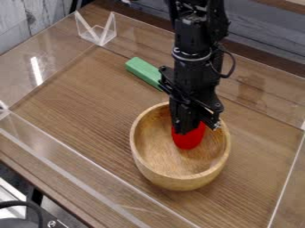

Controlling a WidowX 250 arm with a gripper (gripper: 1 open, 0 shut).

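Observation:
A wooden bowl [179, 165] sits at the centre-right of the table, with a red oval object [188, 137] inside it. My black gripper [184, 123] is lowered over the red object, partly covering it. Its fingertips look close together, but whether they touch the red object I cannot tell. A green block [144, 72] lies behind the bowl, to the left of the arm.
A clear, angular plastic item [96, 28] stands at the back left. The wooden table is bare to the left and right of the bowl. A dark cable curls at the lower left corner.

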